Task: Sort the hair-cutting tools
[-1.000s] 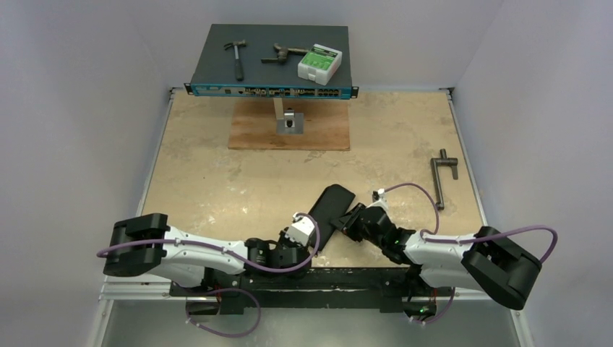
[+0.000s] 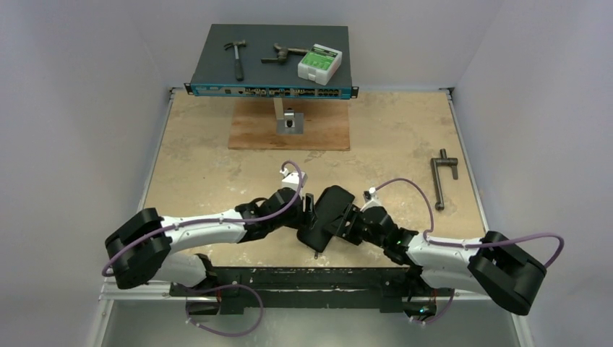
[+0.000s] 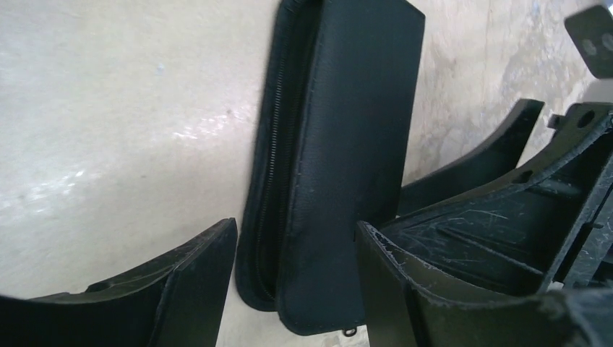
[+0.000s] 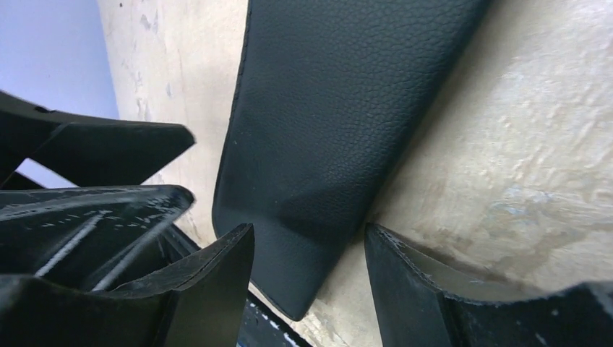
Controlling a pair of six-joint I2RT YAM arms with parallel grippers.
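Note:
A black zippered leather case (image 2: 330,207) lies flat and slanted on the table between the two arms. No cutting tools show outside it. Its zipped long side faces left in the left wrist view, where the case (image 3: 354,137) looks folded over with a gap along the zipper. My left gripper is open, its fingers spread above the near end of the case. On the other side, my right gripper also stands open, over the edge of the case (image 4: 311,144), with nothing held between its fingers. The case's inside is hidden.
Behind, a raised dark rack unit (image 2: 271,91) carries a hammer (image 2: 238,61), another tool and a white-green box (image 2: 320,63). An angled metal tool (image 2: 438,181) lies at the right edge. The table's left is clear, and a wooden board with a metal bracket is at the middle-back.
My left gripper has moved away from the front edge, up to the left side of the case, and its fingers have come into view. The right gripper has shifted only slightly.

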